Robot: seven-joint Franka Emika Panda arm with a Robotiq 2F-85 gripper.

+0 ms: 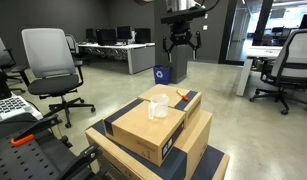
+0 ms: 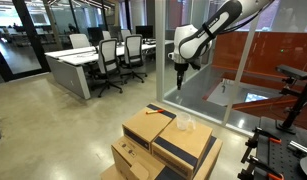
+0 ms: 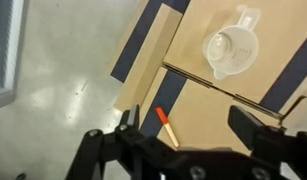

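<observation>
A clear plastic cup with a handle and a pouring lip stands upright on the nearer cardboard box. In the wrist view the cup sits at the upper right. An orange-red, pen-like object with a pale end lies on the neighbouring box top, near a dark blue stripe; it also shows in exterior view 2 as a small orange stick. High above the boxes, my gripper points down with its fingers wide apart. It is open and empty, clear of both objects.
Several taped cardboard boxes form the raised work surface, with a seam between their tops. Grey floor lies beyond their edges. Office chairs stand farther off, as does a blue bin.
</observation>
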